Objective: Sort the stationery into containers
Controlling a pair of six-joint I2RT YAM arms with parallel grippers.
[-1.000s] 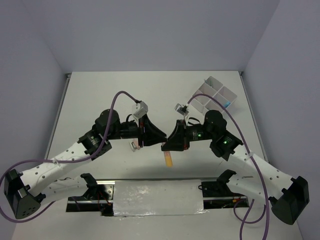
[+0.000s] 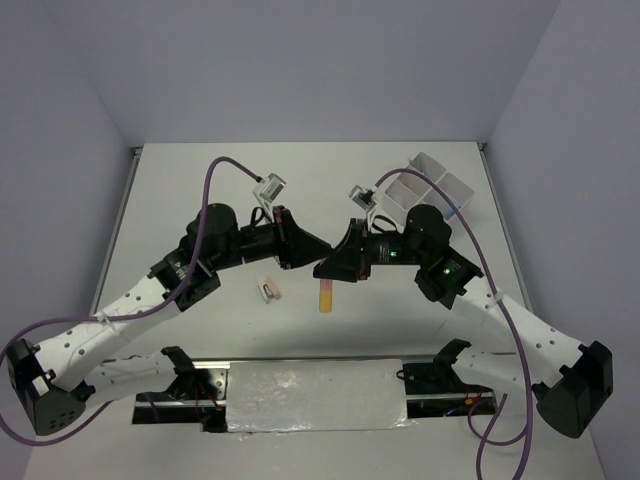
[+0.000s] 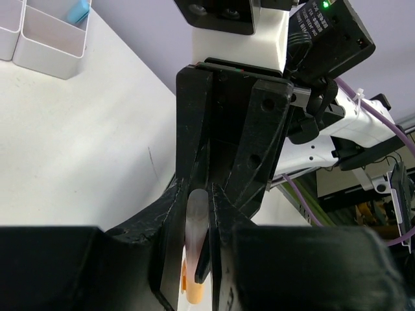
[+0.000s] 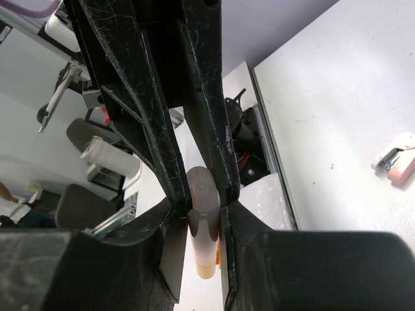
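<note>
My left gripper (image 2: 322, 250) and right gripper (image 2: 335, 265) meet above the middle of the table, both round an upright pen-like item (image 2: 325, 296) with a pale top and orange lower part. In the left wrist view the item (image 3: 196, 233) sits between the fingers; in the right wrist view it (image 4: 204, 227) is likewise between them. Which gripper grips it firmly is unclear. A pink-and-white stapler-like item (image 2: 269, 288) lies on the table to the left, also in the right wrist view (image 4: 400, 162).
A white divided container (image 2: 452, 188) with a blue item (image 3: 78, 10) inside stands at the back right. The left and back of the table (image 2: 180, 180) are otherwise clear.
Over the last second both grippers and the held item have moved slightly toward the back and left of the table, uncovering more of the pink item.
</note>
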